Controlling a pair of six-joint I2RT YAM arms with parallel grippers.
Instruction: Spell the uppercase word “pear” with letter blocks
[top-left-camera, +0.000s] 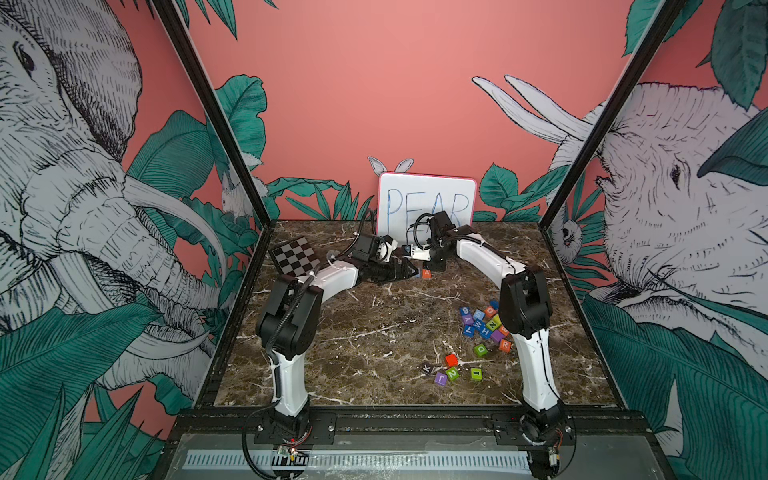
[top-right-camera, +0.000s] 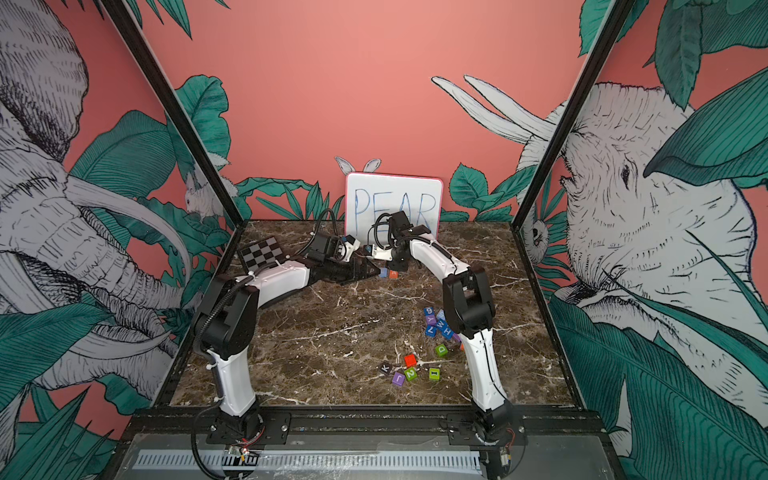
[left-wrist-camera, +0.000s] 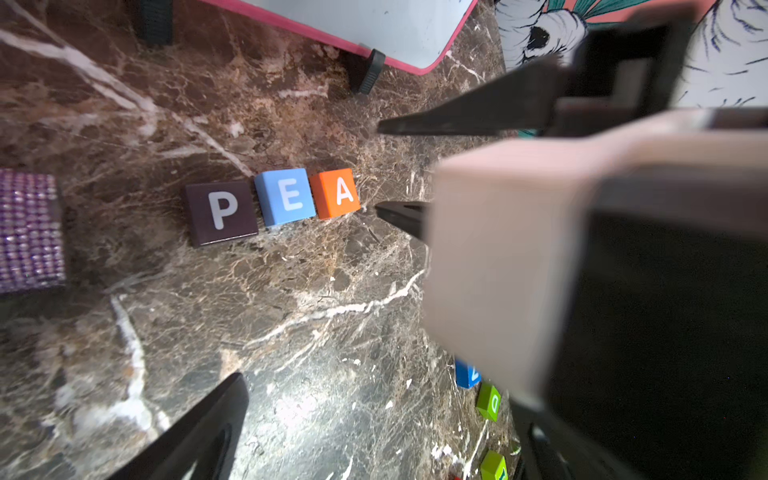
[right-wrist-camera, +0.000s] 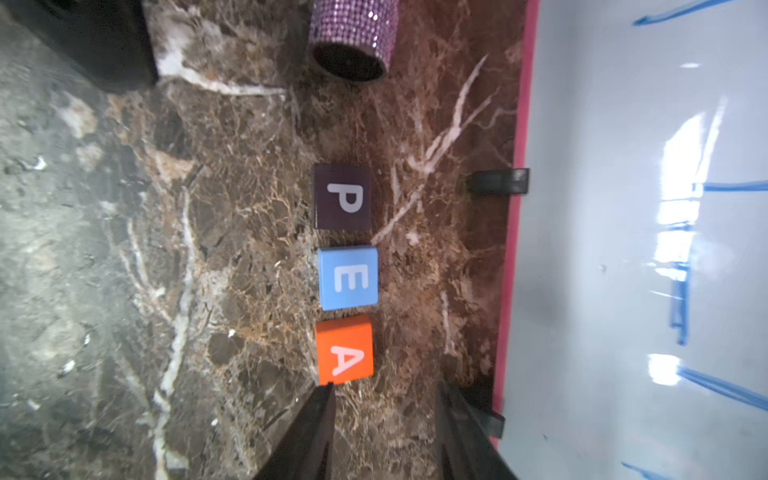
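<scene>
A dark P block, a light blue E block and an orange A block lie in a row, faces up, with narrow gaps between them. The right gripper is raised beyond the A end, its fingers spread and nothing between them. In the left wrist view its fingertips stand just right of the A. My left gripper is open and empty, near the P side of the row. In a pile of blocks, an orange one sits at the pile's lower right.
A whiteboard reading PEAR stands behind the row. A purple beaded cylinder lies beyond the P. Several loose blocks, including a green one, lie nearer the front. A checkered board is at back left. The table's left middle is clear.
</scene>
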